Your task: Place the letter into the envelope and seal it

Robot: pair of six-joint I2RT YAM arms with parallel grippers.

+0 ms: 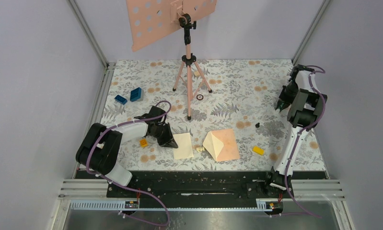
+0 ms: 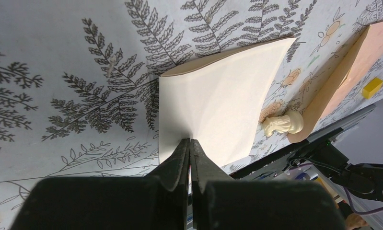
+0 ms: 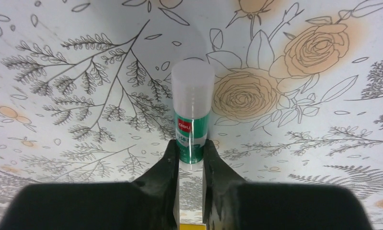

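Observation:
A folded cream letter (image 1: pixel 182 146) lies flat at the front middle; my left gripper is shut over its edge, and I cannot tell whether paper is between the tips. The pink envelope (image 1: pixel 227 144) with its cream flap open lies to the letter's right. At the table's right side my right gripper is shut on a green-labelled glue stick (image 3: pixel 192 105) with a translucent cap, held over the patterned surface.
A small cream figurine (image 2: pixel 284 123) lies between letter and envelope. A yellow block (image 1: pixel 258 150) is at front right, blue boxes (image 1: pixel 136 94) back left, and a tripod (image 1: pixel 189 86) stands at the back middle.

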